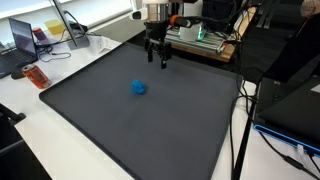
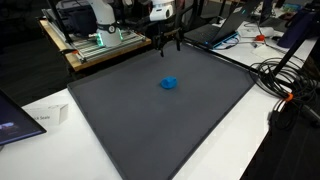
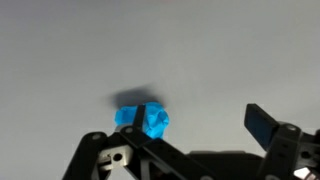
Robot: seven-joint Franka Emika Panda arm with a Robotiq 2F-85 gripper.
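Note:
A small crumpled bright blue object (image 1: 138,87), perhaps cloth or plastic, lies alone on the dark grey table; it shows in exterior view 2 as well (image 2: 168,82). My gripper (image 1: 156,54) is open above the table, on the far side of the blue object and apart from it. In the wrist view the gripper has its fingers wide apart with nothing held between them. The left finger covers part of the blue object (image 3: 155,120), which sits low in that view.
Most of the dark table (image 1: 150,130) is bare. An orange-red can (image 1: 36,76) and a laptop (image 1: 24,38) stand off its left side in exterior view 1. Black cables (image 2: 290,85) run beside the table.

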